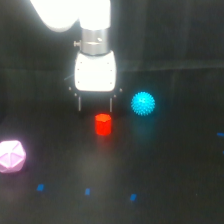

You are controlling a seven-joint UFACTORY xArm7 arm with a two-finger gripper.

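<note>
Near the middle of the dark table stands a small red block [103, 125]. Just above it, and seemingly behind or over it, hangs my gripper [96, 103], its two thin fingers spread wide with only empty space between them. The fingertips appear apart from the block; how high they are above the table is hard to judge.
To the right of the red block lies a spiky cyan ball [143, 103]. A pink faceted ball [11, 156] rests at the left edge. Small blue marks [87, 191] dot the table's front. Open table surrounds the block.
</note>
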